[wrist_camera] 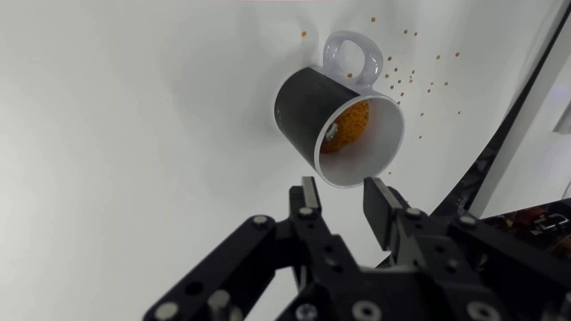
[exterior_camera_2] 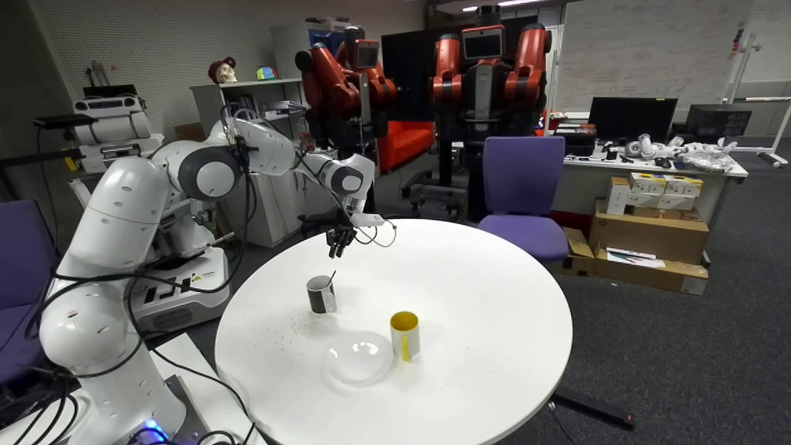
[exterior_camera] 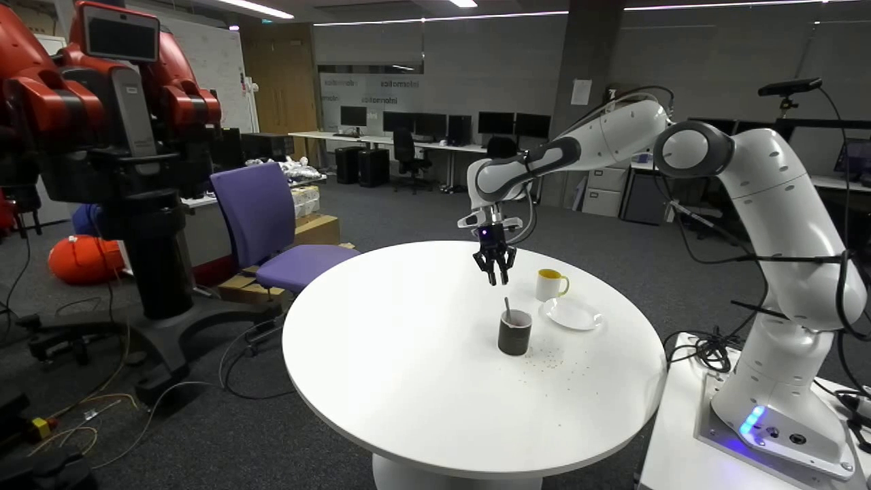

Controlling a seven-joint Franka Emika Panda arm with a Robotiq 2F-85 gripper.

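Note:
My gripper (exterior_camera: 498, 278) hangs above the white table behind the dark mug, its fingers apart with nothing between them. In the wrist view the fingertips (wrist_camera: 311, 193) stand just short of the rim of the dark mug (wrist_camera: 313, 107), which has a white inside and handle. Orange grains (wrist_camera: 351, 125) lie inside it. A thin spoon handle (exterior_camera: 507, 307) sticks up out of the mug in the first exterior view; in the wrist view only a small shiny piece shows among the grains. The yellow-lined white mug (exterior_camera_2: 405, 338) stands next to a clear plate (exterior_camera_2: 359, 358).
Loose orange grains (wrist_camera: 396, 69) are scattered on the table by the dark mug's handle. The left half of the round white table (exterior_camera: 392, 327) is bare. A purple chair (exterior_camera: 261, 220) stands beyond its edge.

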